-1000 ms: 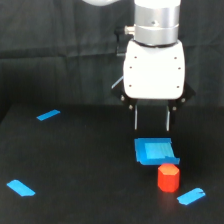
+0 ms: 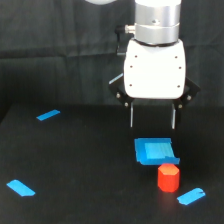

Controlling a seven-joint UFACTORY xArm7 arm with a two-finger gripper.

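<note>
My gripper (image 2: 152, 117) hangs open in the upper right of the camera view, its two thin fingers apart with nothing between them. Below it on the dark table lies a blue square piece (image 2: 155, 151), which looks like a shallow tray or box. Just in front of that stands a red hexagonal block (image 2: 168, 178), apart from the fingers.
Blue strips of tape (image 2: 21, 188) lie flat at the front left, back left and front right of the table. The left and middle of the table are otherwise clear. A dark curtain hangs behind.
My gripper has shifted very slightly, and its fingers look a little farther apart. The blue piece and red block have not moved.
</note>
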